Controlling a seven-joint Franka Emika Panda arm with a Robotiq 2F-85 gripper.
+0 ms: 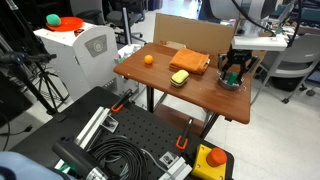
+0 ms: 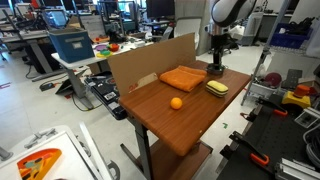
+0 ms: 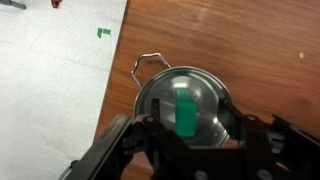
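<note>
A metal pot [image 3: 205,85] with a wire handle stands on the brown table, in the wrist view's middle. Inside its outline appears a small green object [image 3: 185,112]. My gripper is over the pot, its dark fingers parted, and a gap shows on either side of the green object. In exterior view 1 the green object [image 1: 233,77] shows among the gripper's dark parts, low at the pot; whether it rests on the bottom cannot be told. The arm partly hides the pot in both exterior views.
An orange cloth [image 1: 193,62], a yellow sponge-like block [image 1: 179,77] and an orange ball [image 1: 149,59] lie on the table [image 1: 200,93], left of the pot. A cardboard panel [image 2: 155,65] lines the far edge. The table's front is mostly clear.
</note>
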